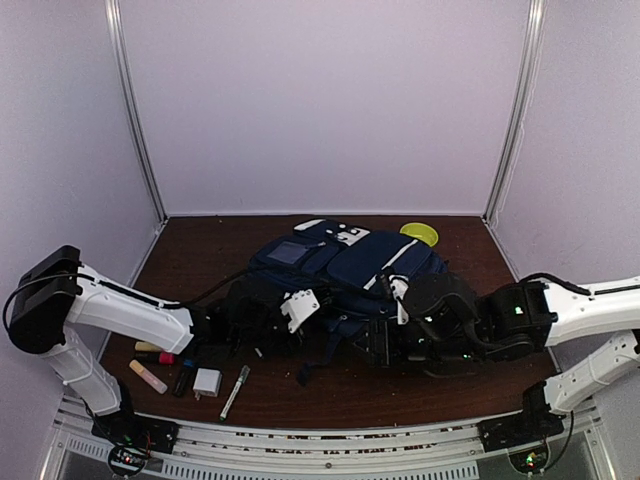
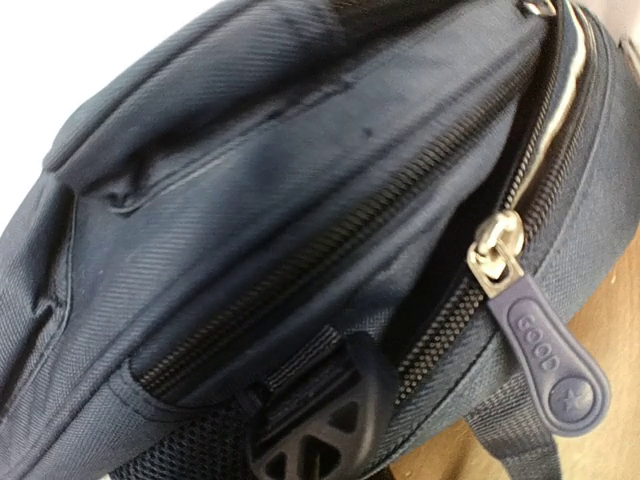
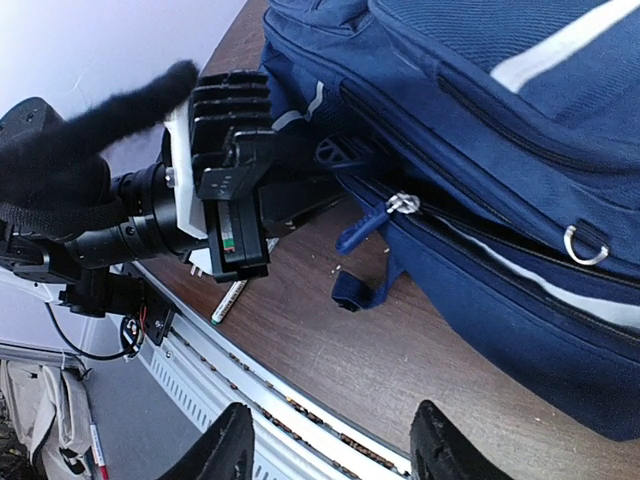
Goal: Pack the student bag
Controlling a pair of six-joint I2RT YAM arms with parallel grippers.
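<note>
The navy backpack [image 1: 370,260] lies on the table with its main zip partly open; in the left wrist view a zipper pull [image 2: 540,360] marked GOOD hangs from its slider. My left gripper [image 1: 305,325] is at the bag's near edge, shut on part of the bag, though its fingertips are hidden. My right gripper stands open over the near table edge in front of the bag, nothing between its fingers.
Small items lie at front left: a pink stick [image 1: 147,376], a white charger [image 1: 207,382], a pen [image 1: 234,394] and several others. A yellow bowl [image 1: 420,234] stands behind the bag at right.
</note>
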